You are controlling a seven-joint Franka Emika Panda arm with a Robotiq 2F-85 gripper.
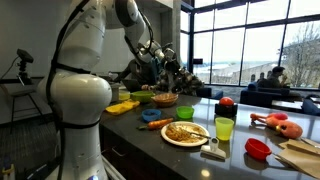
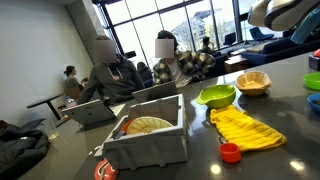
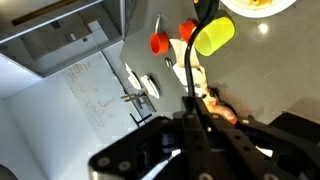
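In the wrist view my gripper is shut on a long, thin dark utensil (image 3: 187, 65). Its darker, wider end reaches the top edge of that view, and its exact kind is hard to tell. Exterior view 1 shows the gripper (image 1: 178, 72) high above the far part of the table, too small there to make out the fingers. A white plate of food (image 1: 184, 133) lies on the table nearer the camera, with a pale-handled utensil (image 1: 213, 150) beside it.
A yellow cup (image 1: 224, 128), green bowl (image 1: 197, 112), blue bowl (image 1: 150, 115) and red bowl (image 1: 258, 149) stand around the plate. In exterior view 2, a grey bin (image 2: 148, 140) and yellow cloth (image 2: 246, 129) occupy the table; two people sit behind.
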